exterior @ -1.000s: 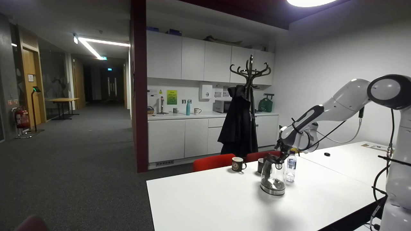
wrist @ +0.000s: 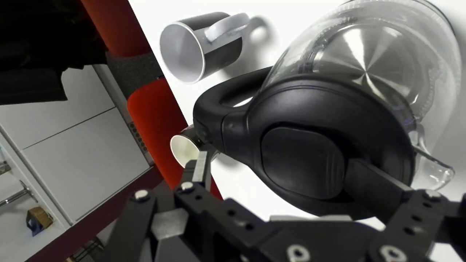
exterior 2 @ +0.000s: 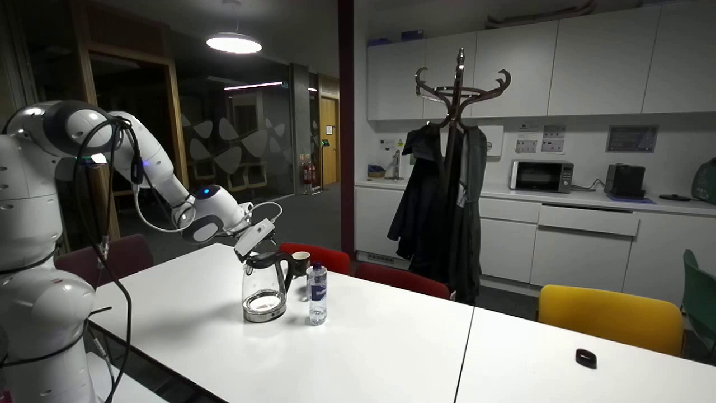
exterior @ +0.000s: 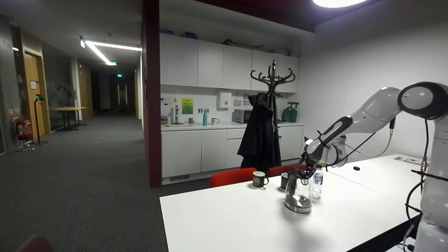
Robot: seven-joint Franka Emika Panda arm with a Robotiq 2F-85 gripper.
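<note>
The glass kettle has a black lid, a black handle and a steel base. It stands upright on the white table. My gripper is at the top of the kettle, its fingers wide apart over the lid. In the wrist view one finger overlaps the lid near the spout side. The other finger lies beside the handle's upper end, in front of a mug. Whether either finger touches the kettle cannot be made out.
A clear bottle stands close beside the kettle. One dark mug is near the table's far edge, and a second mug sits closer to the kettle. The near part of the table is clear.
In exterior view 1, the kettle and my gripper have shifted very slightly to the right. The mugs and bottle look unmoved.
</note>
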